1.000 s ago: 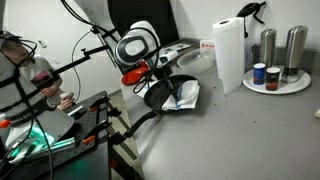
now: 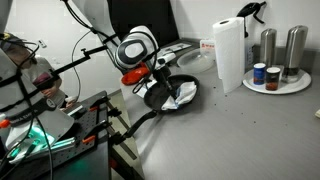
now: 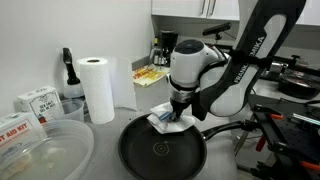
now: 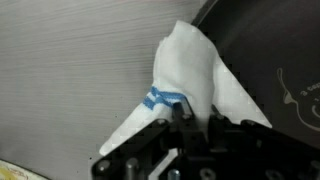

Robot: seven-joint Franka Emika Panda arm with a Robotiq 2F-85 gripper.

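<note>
A black frying pan [image 3: 158, 157] rests on the grey table, its handle [image 2: 140, 123] reaching toward the front edge in exterior view 1. My gripper [image 3: 187, 108] is low over the pan's rim, shut on a white cloth [image 3: 170, 122] with blue stripes. In the wrist view the bunched cloth [image 4: 182, 62] covers much of the fingertips and spreads partly over the table and partly over the pan [image 4: 270, 50]. The same cloth [image 2: 183, 93] lies across the pan's edge in exterior view 1.
A paper towel roll [image 3: 97, 90] stands behind the pan, and a clear plastic bowl [image 3: 45, 148] sits to one side. Shakers and small jars stand on a white plate [image 2: 285, 88]. The table's right front part [image 2: 230, 140] is clear.
In exterior view 1, the cloth and gripper have shifted slightly left, and the cloth's visible shape has become more bunched. The pan looks unmoved.
</note>
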